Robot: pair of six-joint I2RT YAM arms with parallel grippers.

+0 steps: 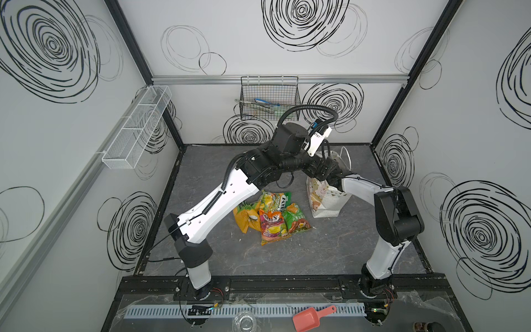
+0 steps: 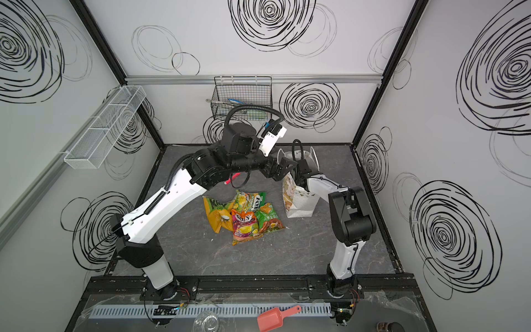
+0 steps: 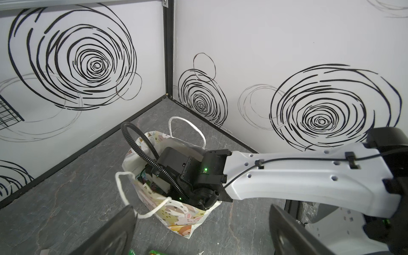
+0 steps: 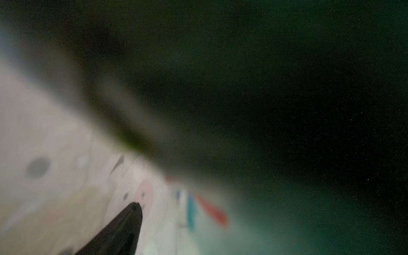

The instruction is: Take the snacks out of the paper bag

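The patterned white paper bag [image 1: 327,200] stands upright at the right of the table. My right gripper is down inside it; in the right wrist view one dark finger [image 4: 121,231] shows at lower left, spread away, with the other lost in darkness. A blurred dark green thing fills much of that view; I cannot tell what it is. My left gripper hangs left of the bag, open and empty. Snack packs lie on the table: yellow-orange [image 1: 246,217], yellow-green [image 1: 275,200], orange-purple [image 1: 273,225] and green [image 1: 296,217].
A red item [image 2: 235,177] lies partly hidden under my left arm. The bag's white handles [image 3: 187,123] stand up around my right arm. Wire baskets [image 1: 269,98] hang on the walls. The table's front [image 1: 287,260] is clear.
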